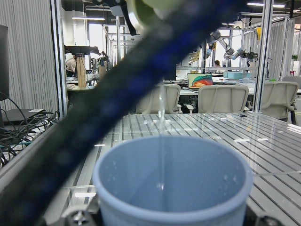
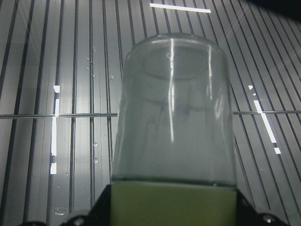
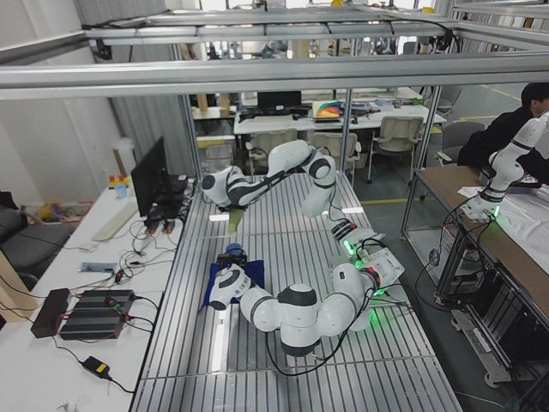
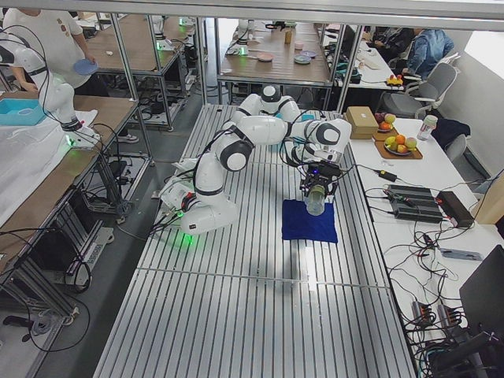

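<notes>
A light blue cup (image 1: 171,183) fills the bottom of the left wrist view, upright, held in my left gripper, whose fingers are mostly hidden behind it; a thin clear stream falls into it from above. A clear cup with a green band (image 2: 173,117) fills the middle of the right wrist view, held in my right gripper. In the camera right view this clear cup (image 4: 315,203) is tilted above a dark blue cloth (image 4: 307,228) on the slatted table (image 4: 220,307). Which gripper is which is hard to tell in the outside views, where the arms overlap.
Monitors, cables and black boxes (image 3: 94,318) crowd the white side desk (image 3: 94,378). The slatted table is largely clear around the cloth, with a few droplets (image 2: 60,211) on it. Another arm (image 3: 506,172) stands at a brown bench on the right.
</notes>
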